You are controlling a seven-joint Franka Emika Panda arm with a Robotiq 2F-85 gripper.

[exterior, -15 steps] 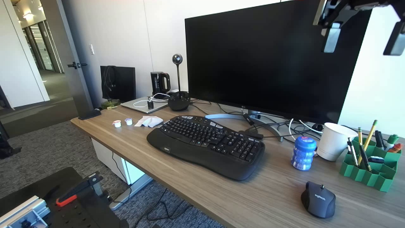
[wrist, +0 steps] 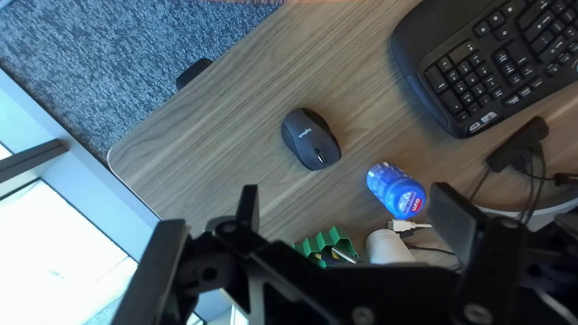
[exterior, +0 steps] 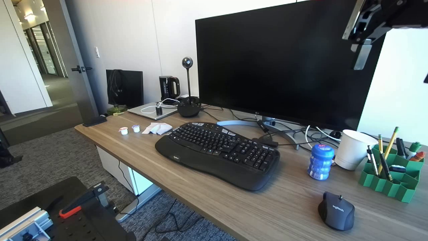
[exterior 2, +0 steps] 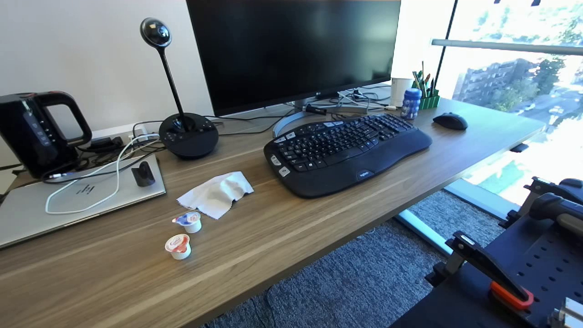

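My gripper is open above the desk, its fingers wide apart with nothing between them. In exterior view 1 one of its fingers (exterior: 362, 57) shows high up in front of the monitor's right part; the other is mostly cut off by the right edge. The wrist view looks down on a dark Logitech mouse (wrist: 311, 138), a blue gum bottle (wrist: 394, 187), a white cup (wrist: 387, 246) and a green pen holder (wrist: 328, 243). These stand below the gripper, clear of its fingers. The arm partly hides the cup and holder.
A black keyboard (exterior: 220, 152) lies in front of the large monitor (exterior: 281, 64), with loose cables (exterior: 289, 134) behind it. Farther left are a white cloth (exterior 2: 217, 192), two creamer cups (exterior 2: 178, 246), a laptop (exterior 2: 104, 191) and a kettle (exterior 2: 35, 134). Bare desk surrounds the mouse.
In exterior view 1 my gripper has moved right and somewhat lower, with its right finger now mostly out of frame. The objects on the desk have not moved.
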